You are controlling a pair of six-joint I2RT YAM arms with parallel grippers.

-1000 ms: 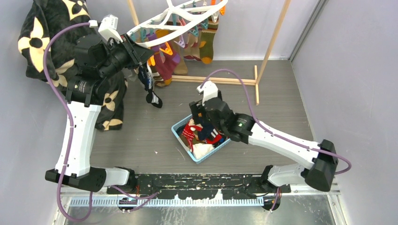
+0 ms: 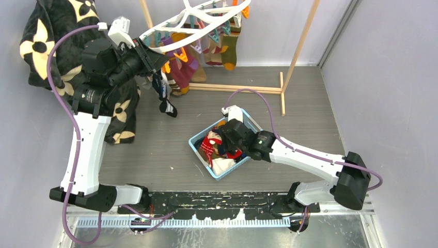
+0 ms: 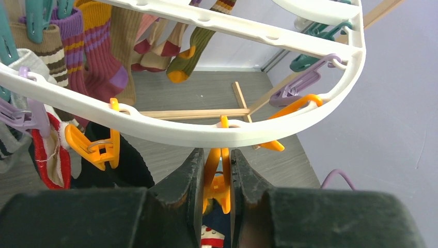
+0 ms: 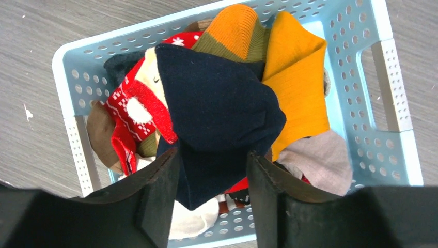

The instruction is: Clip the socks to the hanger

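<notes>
My left gripper is shut on an orange clip [image 3: 219, 187] that hangs from the rim of the white hanger [image 3: 170, 135]. Below, the blue basket [image 2: 192, 142] is filled with loose socks. Over that basket my right gripper points down, its fingers [image 4: 164, 181] apart on either side of a dark navy sock [image 4: 219, 103]. That sock lies on top of the pile and looks ungripped. Beside it are a mustard sock [image 4: 302, 77] and a red patterned sock [image 4: 126, 103]. Several socks hang from the hanger's clips, among them a green and orange one [image 3: 192, 51].
Wooden stand bars [image 2: 232, 89] lie on the floor behind the basket. A dark flowered blanket [image 2: 121, 108] hangs at the left. Free clips on the hanger include a purple one [image 3: 304, 81] and an orange one [image 3: 95, 145]. Bare floor [image 2: 155, 155] surrounds the basket.
My right gripper has swung from the basket's far side, over the pile, and hangs lower among the socks. The hung socks sway slightly. The left arm stays in place.
</notes>
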